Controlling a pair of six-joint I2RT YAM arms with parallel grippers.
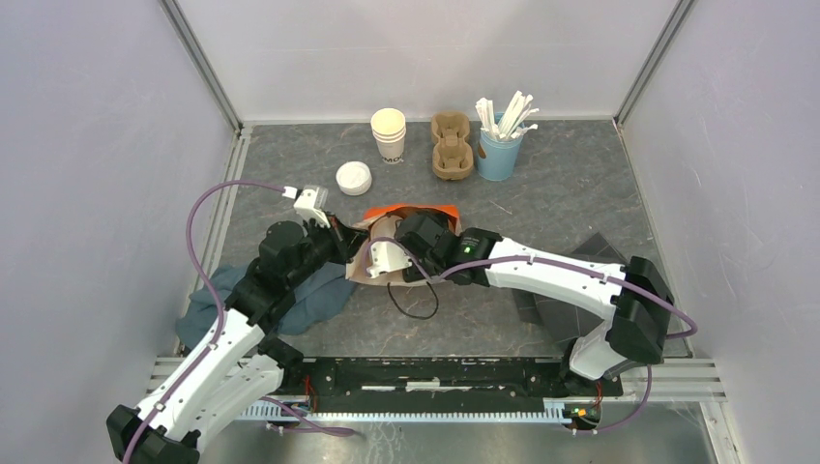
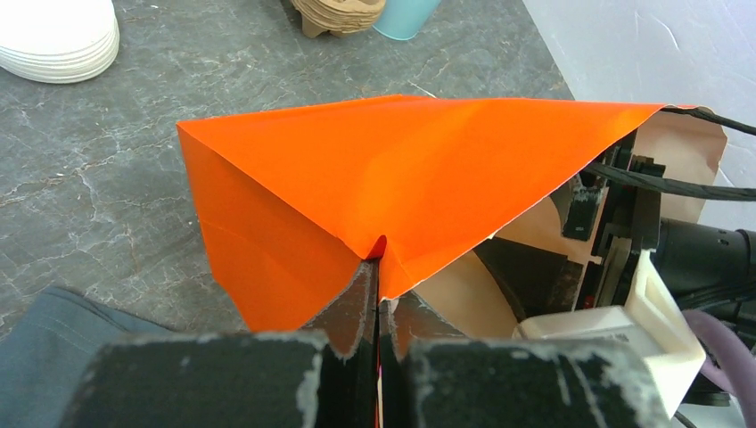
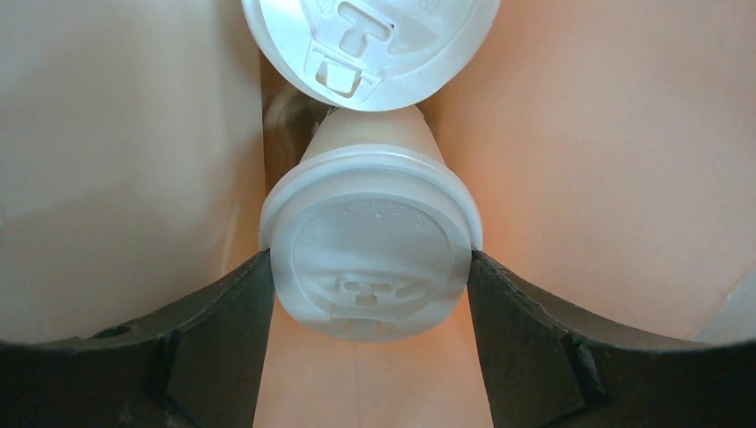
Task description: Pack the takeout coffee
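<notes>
An orange paper bag (image 2: 428, 169) with a pale inside and dark cord handles stands open at the middle of the table. My left gripper is shut on its rim, the thin paper pinched at the fingertips. Inside the bag, my right gripper is shut on a white-lidded cup (image 3: 370, 259), its fingers (image 3: 234, 330) on either side of the lid. A second lidded cup (image 3: 379, 49) is right beside it. The cup bottoms are mostly hidden. From the top, the right arm covers much of the bag's opening (image 1: 363, 269).
Stacked empty cups (image 1: 390, 145), white lids (image 1: 354, 179), cardboard carriers (image 1: 452, 159) and a blue bucket of wrapped sticks (image 1: 498, 155) stand behind the bag. A blue cloth (image 1: 324, 295) lies at the left and dark flat sheets (image 1: 571, 309) at the right.
</notes>
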